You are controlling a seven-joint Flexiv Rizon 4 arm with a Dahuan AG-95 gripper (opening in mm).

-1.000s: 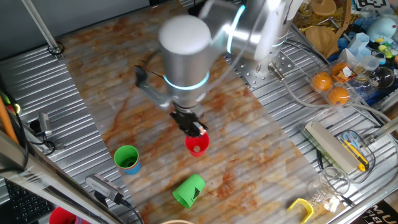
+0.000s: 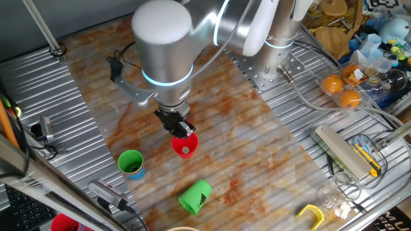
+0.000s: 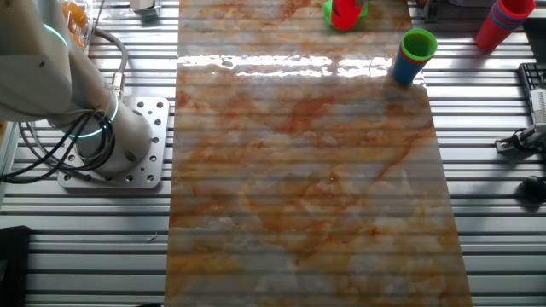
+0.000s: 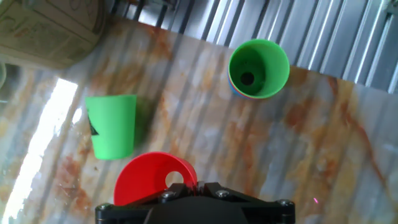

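Note:
My gripper (image 2: 187, 133) is shut on the red cup (image 2: 185, 149), pinching its rim at one side. In the wrist view the red cup (image 4: 146, 180) shows its open mouth and a pale round spot inside, left of the closed fingertips (image 4: 198, 186). A stack of cups (image 2: 131, 164), green inside and blue outside, stands upright to the left. The green cup (image 2: 194, 197) lies on its side nearer the front; in the wrist view this green cup (image 4: 113, 126) is left of the gripper. Whether the red cup touches the table is hard to tell.
At the wrist view's upper left stands a large printed container (image 4: 53, 31). A small camera (image 2: 109, 192) sits by the table's left edge, near the stack. Another red cup stack (image 3: 503, 24) stands off the board. Much of the marbled board (image 3: 307, 188) is bare.
Over the last second my gripper and the red cup have moved together to the left, closer to the upright stack. The gripper and red cup have moved a little nearer the upright stack since about a second ago. The other cups have stayed put.

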